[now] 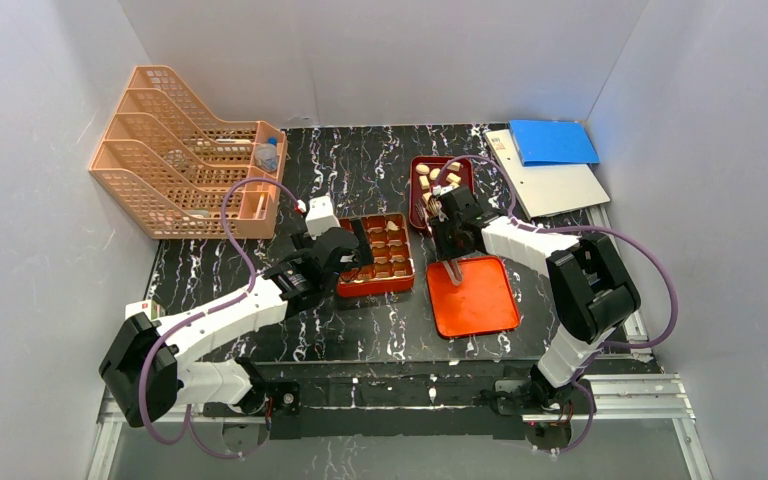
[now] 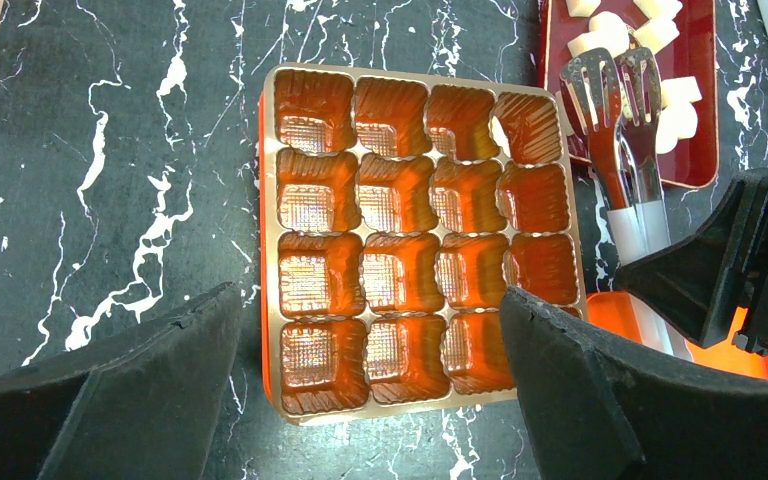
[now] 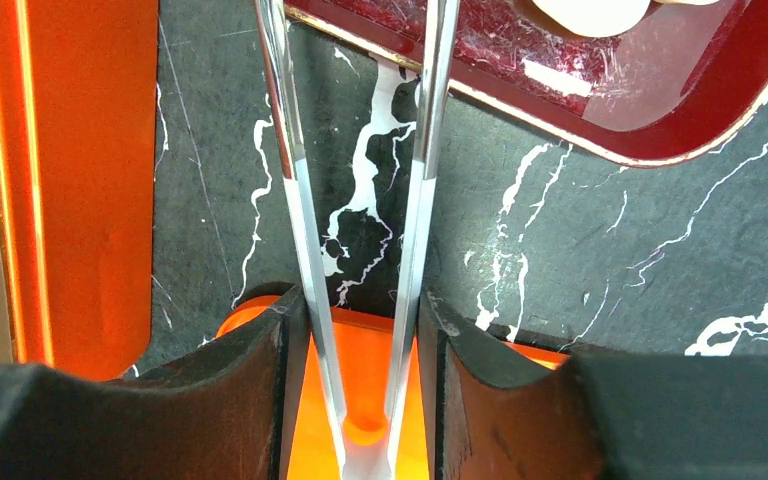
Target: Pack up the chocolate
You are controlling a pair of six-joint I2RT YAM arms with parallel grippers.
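Note:
A gold tray box [image 2: 322, 282] with brown square compartments and an orange outer wall lies under my left gripper, whose fingers stand wide apart with nothing between them. Pale chocolate pieces [image 2: 680, 92] sit in the dark red tray [image 2: 702, 165]. My right gripper is shut on the arms of metal tongs [image 3: 305, 225] with white handles; the arms spread apart beyond its fingers. Slotted tong heads [image 2: 592, 90] reach over the red tray's near side. Whether any piece lies between them I cannot tell.
An orange tray [image 1: 480, 300] lies under the tongs' handle end. A peach rack [image 1: 185, 160] stands at the back left, a blue folder [image 1: 555, 142] on a white board [image 1: 557, 190] at the back right. Bare dark table lies left of the box.

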